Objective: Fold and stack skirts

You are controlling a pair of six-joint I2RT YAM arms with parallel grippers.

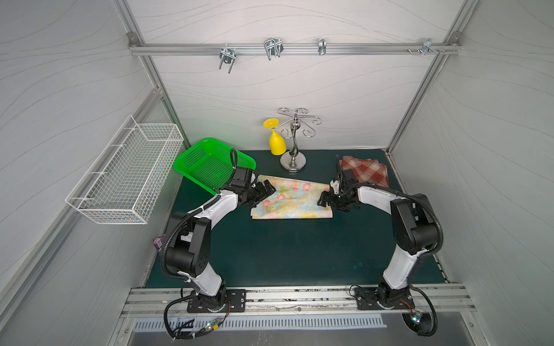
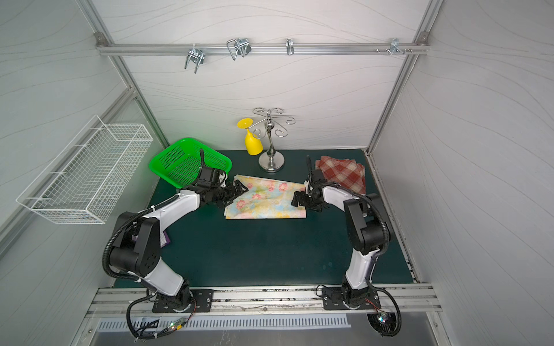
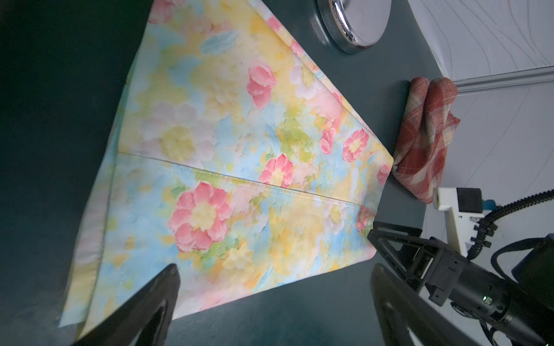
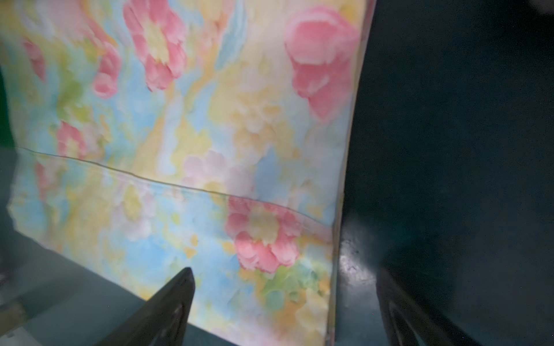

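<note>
A floral skirt [image 1: 292, 199] in yellow, blue and pink lies folded into a wide strip in the middle of the table, a fold edge [image 3: 248, 181] running across it. Its left end shows layers that do not line up in the left wrist view. My left gripper [image 1: 269, 195] hovers over the skirt's left end, open and holding nothing. At the right end, my right gripper [image 1: 322, 201] is open too, its fingers [image 4: 155, 311] spread over the skirt's side edge. A red plaid folded cloth [image 1: 364, 171] lies at the back right, partly behind the right arm.
A green basket [image 1: 214, 147] stands at the back left beside the left arm. Behind the skirt are a metal stand [image 1: 293, 161] and a yellow goblet [image 1: 277, 144]. A white wire basket [image 1: 135, 173] hangs on the left wall. The front of the table is clear.
</note>
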